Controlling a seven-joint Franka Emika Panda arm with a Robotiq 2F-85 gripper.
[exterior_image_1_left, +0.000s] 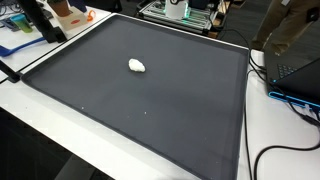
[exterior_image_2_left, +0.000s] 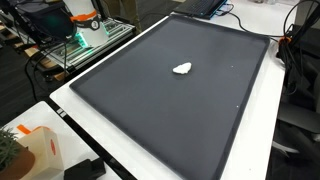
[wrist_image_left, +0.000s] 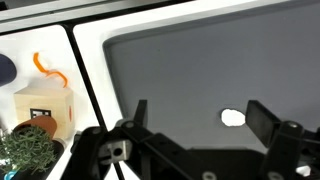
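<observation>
One small white object (exterior_image_1_left: 136, 65) lies on the dark grey tray (exterior_image_1_left: 180, 110); in the second exterior view the same white object (exterior_image_2_left: 182, 69) sits near the tray's middle, with bare surface around it. My gripper shows in the wrist view with its two fingers wide apart and nothing between them. Below it is the grey tray (wrist_image_left: 190, 65). The white object (wrist_image_left: 232, 118) appears toward the right finger, inside the gap as seen from above, and the gripper is not touching it. Neither exterior view shows the gripper.
Beside the tray stand a cream box (wrist_image_left: 45, 105) with an orange strip and a green potted plant (wrist_image_left: 28, 148). A laptop (exterior_image_1_left: 295, 80) and cables border the table's other side. Most of the tray is clear.
</observation>
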